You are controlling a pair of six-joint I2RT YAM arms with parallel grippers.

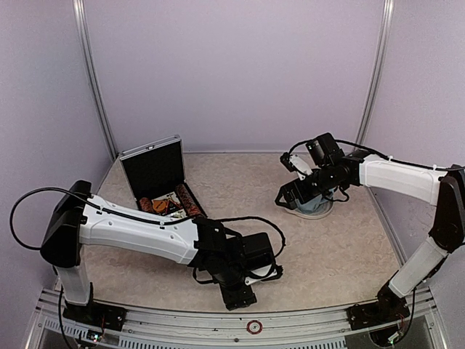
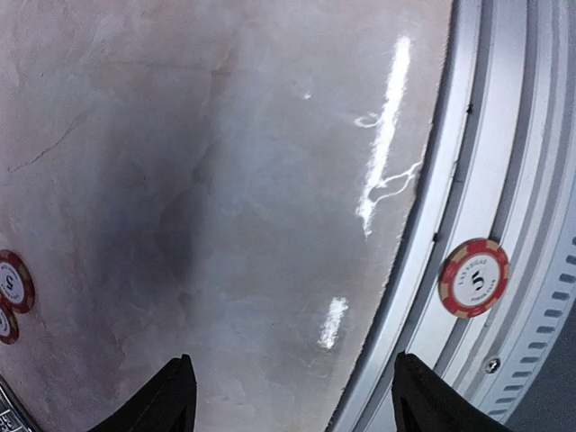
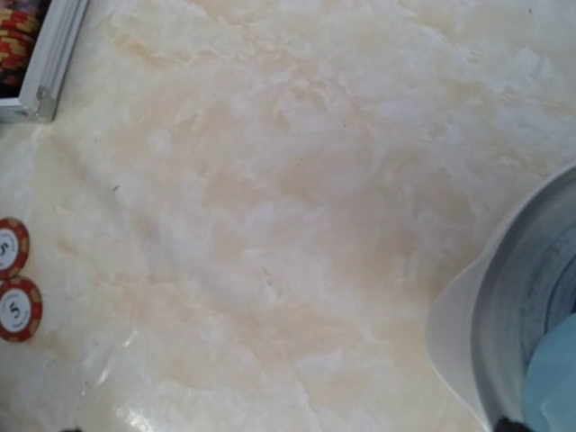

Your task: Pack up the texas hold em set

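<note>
A red poker chip [image 2: 474, 278] marked 5 lies flat on the metal rail at the table's front edge, right of my left gripper in the left wrist view. That gripper is open over bare table, nothing between its fingers. Two more red chips lie side by side on the table; the right wrist view shows the upper chip [image 3: 11, 247] and the lower chip [image 3: 18, 309] at its left edge. The chip case [image 1: 154, 171] stands open at the back left, chip rows inside. At the right, my right gripper is open and empty.
A pale round container [image 3: 454, 328] with something light blue in it sits below the right arm. Slotted metal rails [image 2: 549, 297] run beyond the table's front edge. Bare tabletop [image 1: 320, 254] lies free at centre and right.
</note>
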